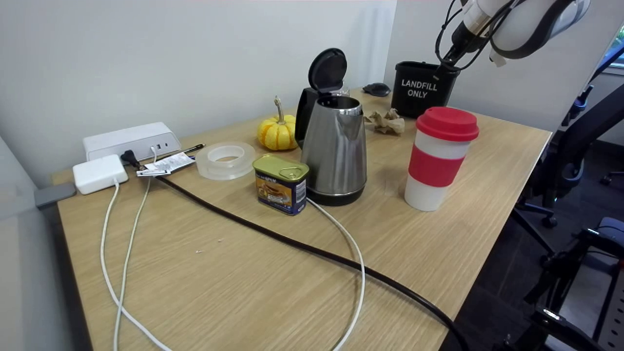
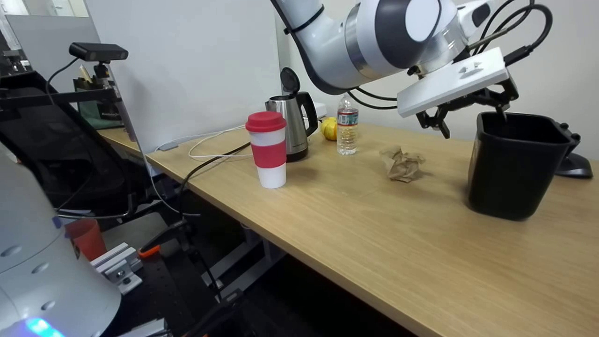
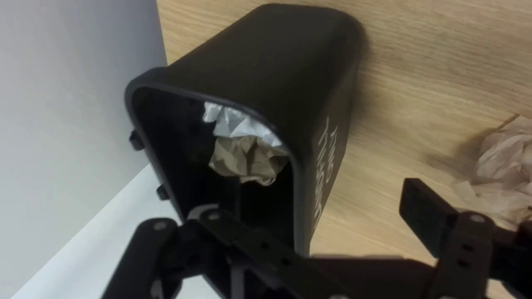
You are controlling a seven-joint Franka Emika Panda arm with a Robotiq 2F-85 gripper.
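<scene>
The black bin (image 3: 279, 64) with "LANDFILL ONLY" on its side stands upright at the far end of the table. My gripper is over its rim, fingers wide open with nothing between them. One finger extends over the bin's mouth, while the other finger (image 3: 424, 214) hangs outside, above the table side. Inside the bin lie a crumpled brown paper (image 3: 244, 157) and a crumpled whitish piece (image 3: 234, 123). Another crumpled brown paper (image 2: 401, 163) rests on the table beside the bin.
Farther along the table are a red-and-white cup (image 2: 267, 149), a steel kettle (image 1: 336, 152) with its lid raised, a water bottle (image 2: 346, 126), a small pumpkin (image 1: 277, 133) and a Spam can (image 1: 281, 184). Clear tabletop (image 2: 387, 236) lies in front of the bin.
</scene>
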